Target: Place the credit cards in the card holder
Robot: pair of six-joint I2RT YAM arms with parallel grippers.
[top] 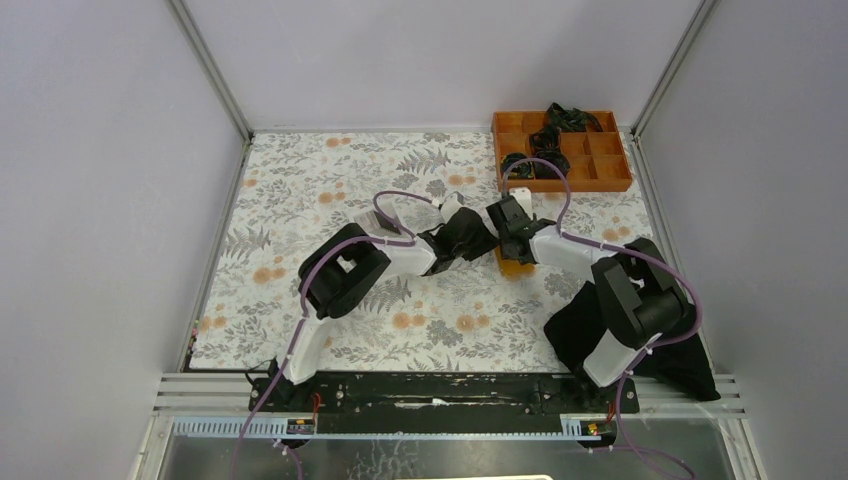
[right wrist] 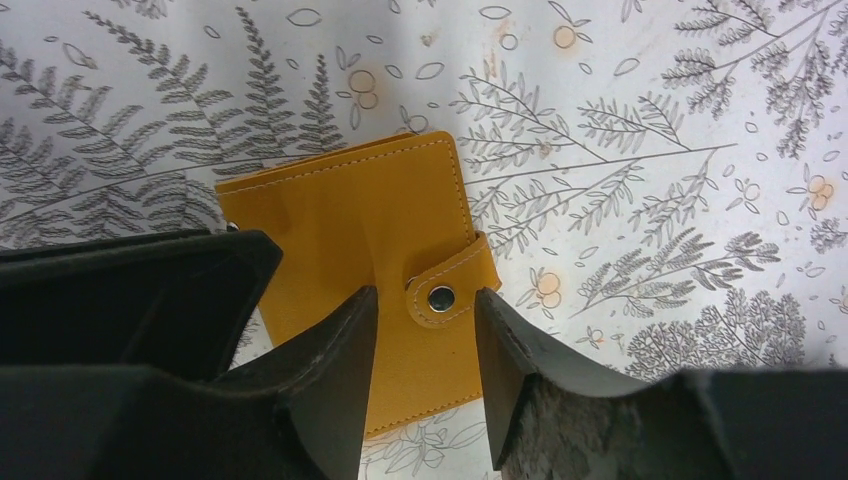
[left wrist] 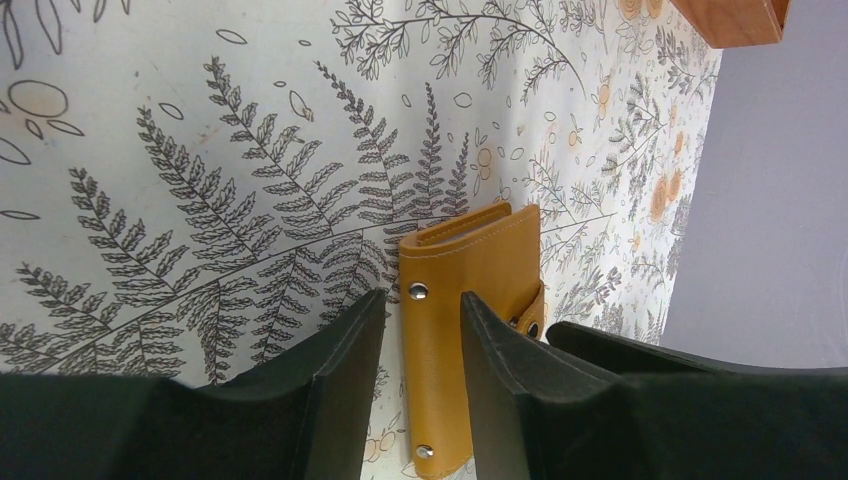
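An orange leather card holder (top: 516,269) lies on the patterned table under my two grippers, right of centre. In the left wrist view it (left wrist: 435,360) stands at my left gripper, whose fingers are apart near its studded side. In the right wrist view its front (right wrist: 350,220) shows a snap tab, closed over the edge. My right gripper is open above it, fingertips either side of the snap. Light flat items (top: 381,221), possibly the cards, lie left of my left gripper, partly hidden by cables.
A wooden compartment tray (top: 604,170) with black bundles stands at the back right. A black cloth (top: 572,330) lies at the front right. The left and front of the table are mostly clear.
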